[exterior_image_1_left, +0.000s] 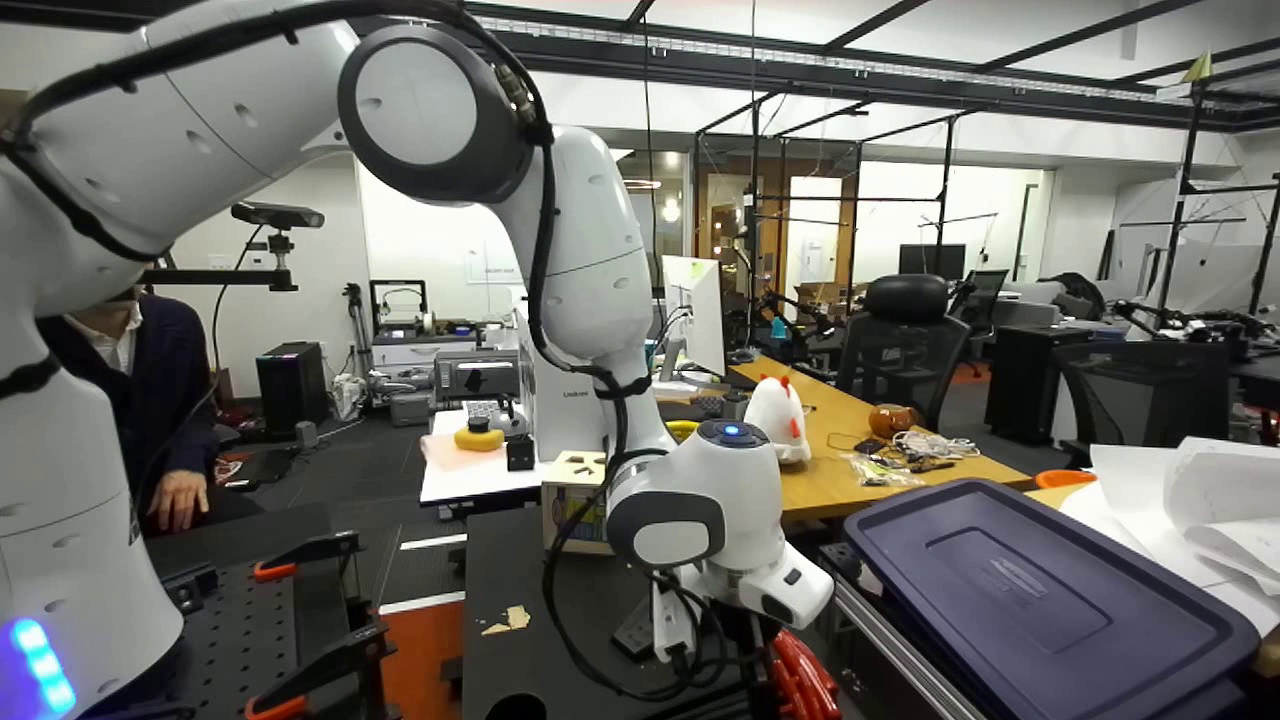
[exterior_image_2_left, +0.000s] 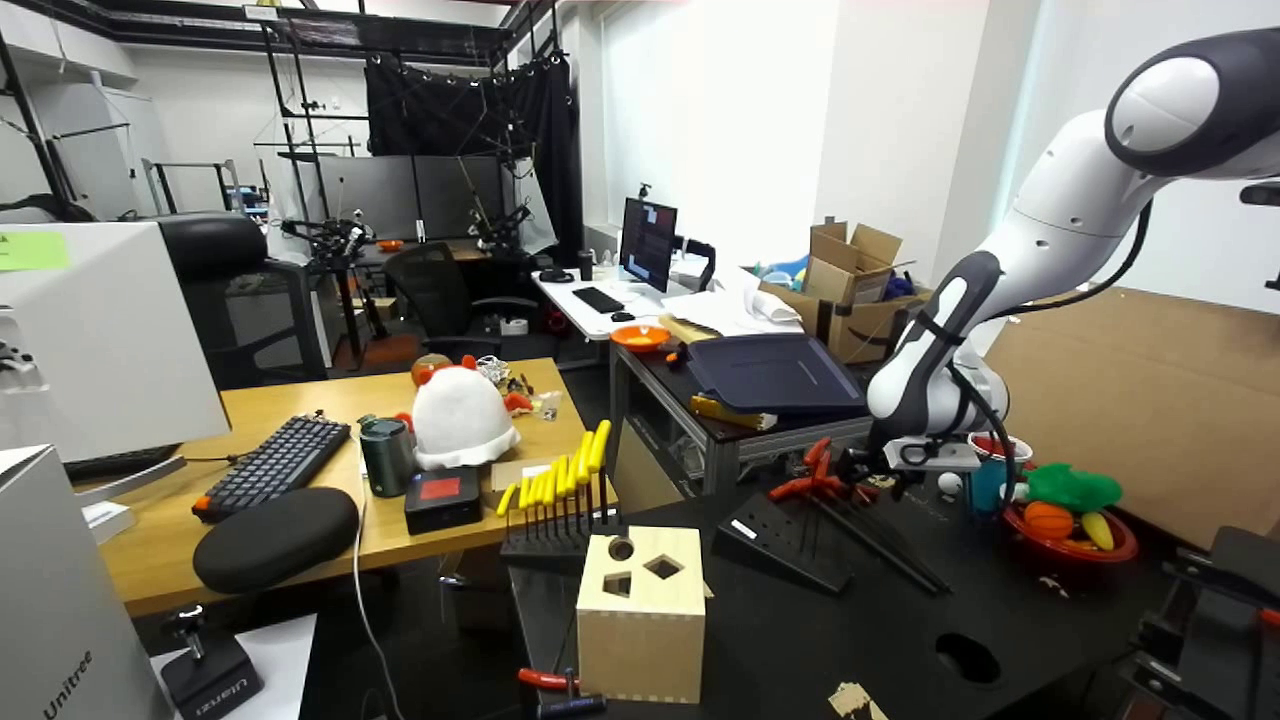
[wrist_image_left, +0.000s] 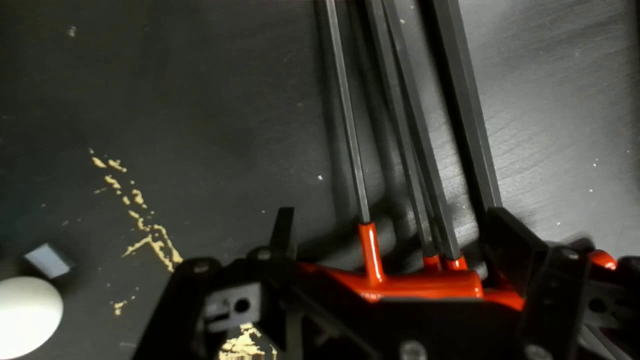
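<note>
Several red-handled hex keys lie in a bunch on the black table (exterior_image_2_left: 744, 648), their red handles (exterior_image_2_left: 818, 480) under and beside my gripper in exterior view 2. In the wrist view a red T-handle (wrist_image_left: 420, 285) crosses between my fingers, low down, with the grey shafts (wrist_image_left: 414, 138) running up and away. My gripper is open, one finger to the left of that handle and the other to its right. Part of the bunch is hidden behind the gripper body. A black angled holder (exterior_image_2_left: 786, 540) with a few thin rods sits beside them.
A rack of yellow-handled keys (exterior_image_2_left: 561, 540) and a wooden shape box (exterior_image_2_left: 642, 618) stand toward the near left. A red bowl (exterior_image_2_left: 1086, 546) of toy food lies right of the arm. A dark lid (exterior_image_1_left: 1056, 600) rests behind. Bare table lies left of the shafts.
</note>
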